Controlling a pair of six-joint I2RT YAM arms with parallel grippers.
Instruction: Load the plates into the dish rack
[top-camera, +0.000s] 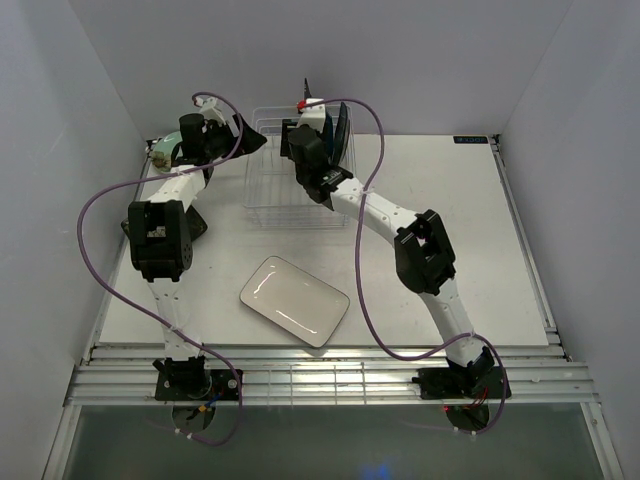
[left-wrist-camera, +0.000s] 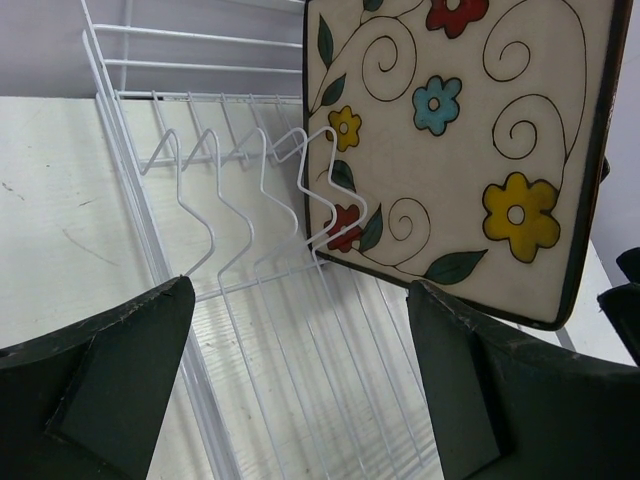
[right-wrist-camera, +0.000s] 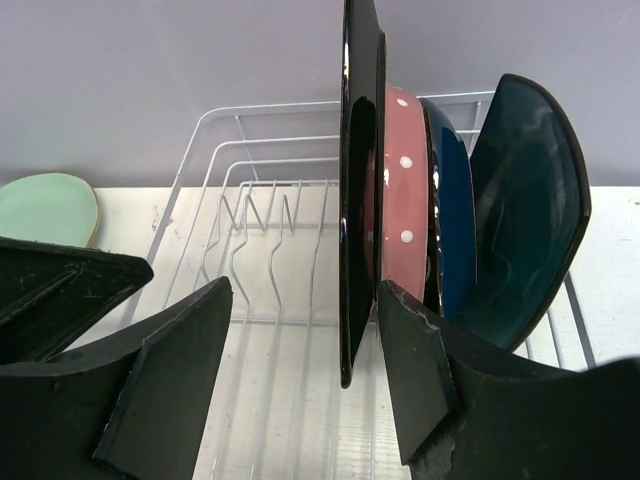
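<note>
Several plates stand upright in the right part of the wire dish rack (top-camera: 270, 215): a flowered square plate, and in the right wrist view a dark plate (right-wrist-camera: 360, 120), a pink dotted one (right-wrist-camera: 405, 190) and blue ones (right-wrist-camera: 520, 210). My left gripper is open at the rack's left side, nothing between its fingers, facing the flowered plate. My right gripper is open over the rack, the dark plate's edge standing between or just beyond its fingertips; contact is unclear.
A beige oblong plate (top-camera: 294, 300) lies flat at the front middle. A green plate (right-wrist-camera: 45, 210) and a dark item (top-camera: 195, 230) lie at the left, partly under the left arm. The rack's left half is empty; the table's right is clear.
</note>
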